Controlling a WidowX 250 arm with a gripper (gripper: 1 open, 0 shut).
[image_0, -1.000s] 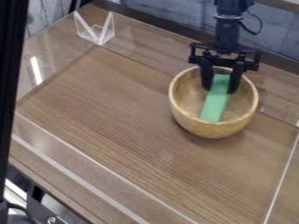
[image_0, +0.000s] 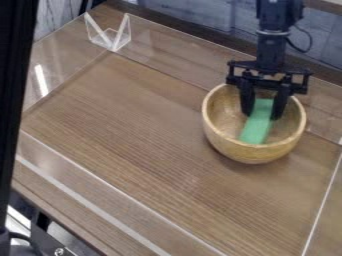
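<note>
My black gripper (image_0: 265, 98) reaches down from the top right into a wooden bowl (image_0: 238, 146) on the right of the table. Its fingers are inside the bowl's upper part, around the upper end of a green oblong object (image_0: 257, 124) that lies in the bowl. Whether the fingers touch or grip that object is unclear in this view.
A small clear plastic V-shaped stand (image_0: 110, 32) sits at the back left of the table. The middle and front of the tabletop are bare. A wall runs close behind the gripper along the back edge.
The gripper has shifted slightly right, and the bowl with the green object has moved a little to the right and downward in the view.
</note>
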